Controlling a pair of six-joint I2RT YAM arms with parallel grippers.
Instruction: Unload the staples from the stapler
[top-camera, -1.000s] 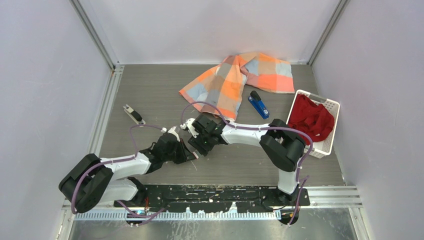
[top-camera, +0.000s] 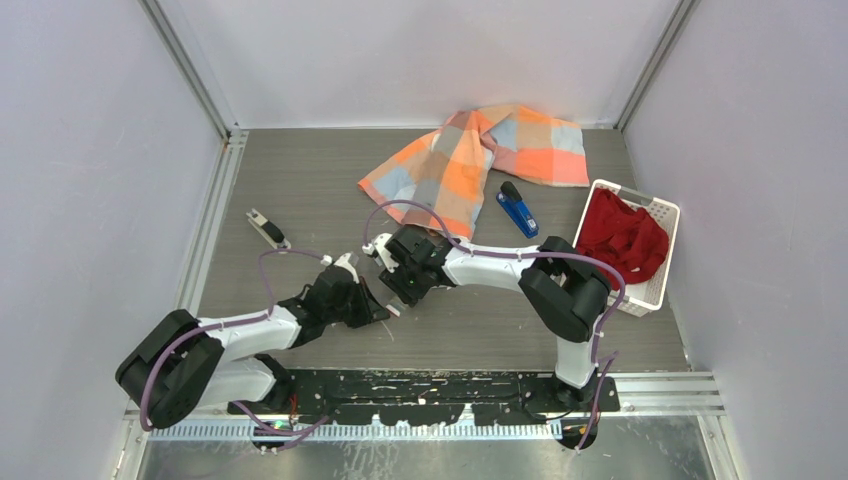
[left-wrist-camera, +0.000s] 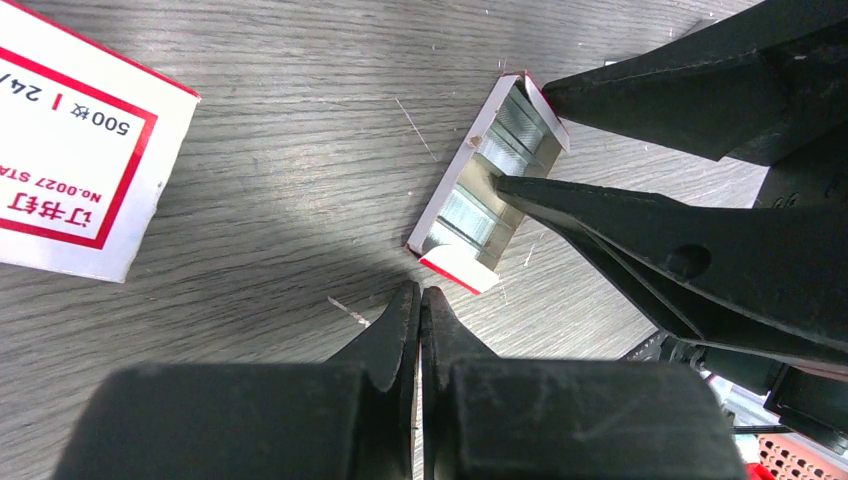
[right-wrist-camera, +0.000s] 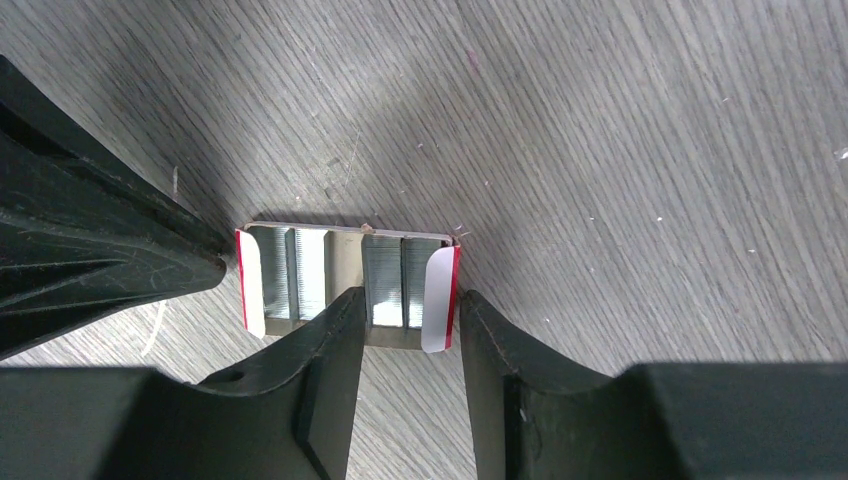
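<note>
A small opened staple box lies on the table with staple rows inside; in the right wrist view the box (right-wrist-camera: 305, 275) is between the two arms. My left gripper is shut, nothing visible between its fingers, near the box. My right gripper is part open over the box's right half, one fingertip inside, the other at its outer edge. A second staple box (left-wrist-camera: 80, 150) lies flat to the left in the left wrist view. The blue stapler (top-camera: 518, 210) lies at back right; another stapler (top-camera: 268, 230) lies at left.
A checked cloth (top-camera: 430, 175) lies at the back. A white basket (top-camera: 655, 280) with red cloth stands at the right. The table is clear along the right front and back left.
My right gripper has shifted very slightly over the box, showing more of it in the top view. The left arm is nearly still.
</note>
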